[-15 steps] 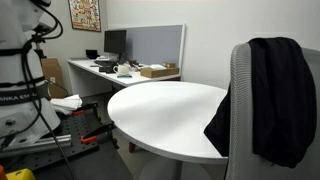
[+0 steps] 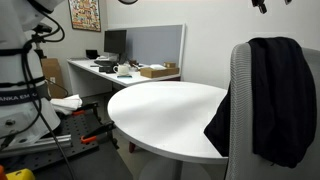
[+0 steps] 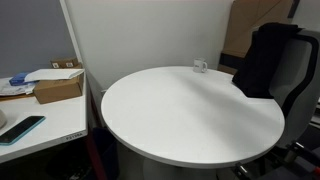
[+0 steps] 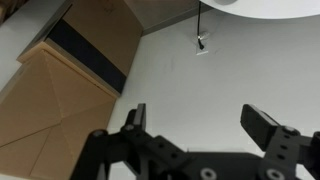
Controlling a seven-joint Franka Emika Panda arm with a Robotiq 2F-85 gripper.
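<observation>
My gripper is open in the wrist view, its two dark fingers well apart with nothing between them. Only its fingertips show at the top right of exterior view 1, high above the black cloth [image 2: 270,100]. That cloth hangs over a grey chair back [image 2: 240,105] and reaches the table's edge. A round white table [image 3: 185,115] fills the middle of exterior view 2. Near its far edge stands a white mug [image 3: 200,66]; in exterior view 1 I cannot see it.
A side desk [image 3: 45,130] holds a cardboard box [image 3: 58,90] and a phone [image 3: 22,130]. Large cardboard [image 4: 60,115] fills the wrist view's left side. A thin black cable [image 4: 202,30] hangs near its top. Most of the round tabletop is bare.
The gripper's fingertips have come down into the top right of exterior view 1. The table, cloth and chair look unchanged.
</observation>
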